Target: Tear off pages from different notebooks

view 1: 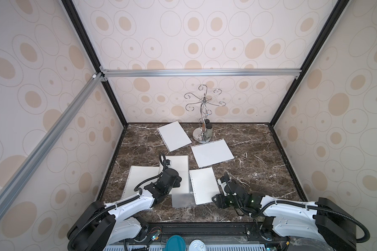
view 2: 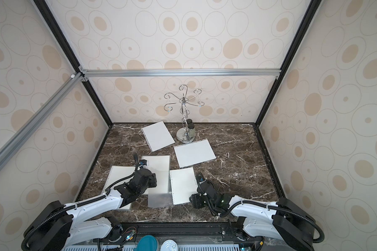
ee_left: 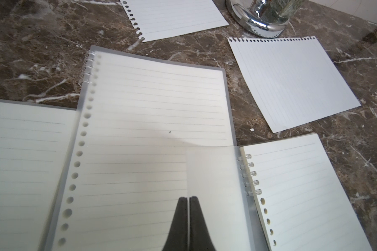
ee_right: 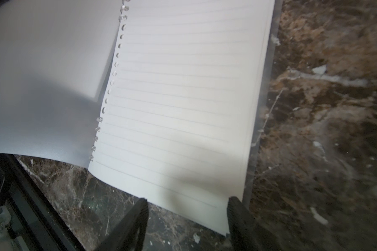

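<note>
Three ring-bound notebooks lie open on the table: a left, a middle and a right notebook [ee_right: 176, 92]. The right one's translucent cover [ee_left: 215, 179] is folded out over the middle one. My left gripper is shut above the middle notebook, nothing visible between its fingers. My right gripper is part open at the near right corner of the right notebook; one finger [ee_right: 238, 221] is by that corner, the other [ee_right: 134, 221] over bare table. Whether it touches the page cannot be told. Two loose pages with punched edges lie behind: the left page [view 1: 174, 136] and the right page [view 1: 212, 153].
A chrome stand [view 1: 202, 133] with curled arms rises at the back, close to both loose pages. Bare marble table [view 1: 255, 167] stretches to the right. A dark frame edge [view 1: 196, 228] runs along the front.
</note>
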